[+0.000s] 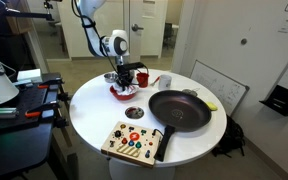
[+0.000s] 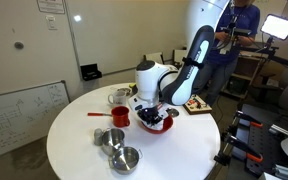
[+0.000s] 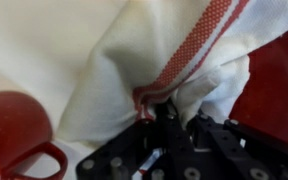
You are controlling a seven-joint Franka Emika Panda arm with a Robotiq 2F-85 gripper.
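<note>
A white cloth with red stripes (image 3: pixel 134 65) is pinched in my gripper, which is shut on it. The cloth hangs in folds around the fingertips and hides part of them. A red bowl (image 3: pixel 274 90) lies to the right in the wrist view, with some of the cloth over its side. In exterior view 2 the gripper (image 2: pixel 149 108) is low over the red bowl (image 2: pixel 166 125), and the cloth (image 2: pixel 151 116) shows white inside the rim. Exterior view 1 shows the bowl (image 1: pixel 122 96) below the gripper, its inside partly covered.
A red mug (image 3: pixel 12 130) stands close to the gripper. Metal bowls (image 2: pixel 126 158) sit nearby. A black pan (image 1: pixel 179 110), a box with knobs (image 1: pixel 132 143) and a dark round lid (image 1: pixel 134 112) occupy other parts of the white table, whose front left is bare.
</note>
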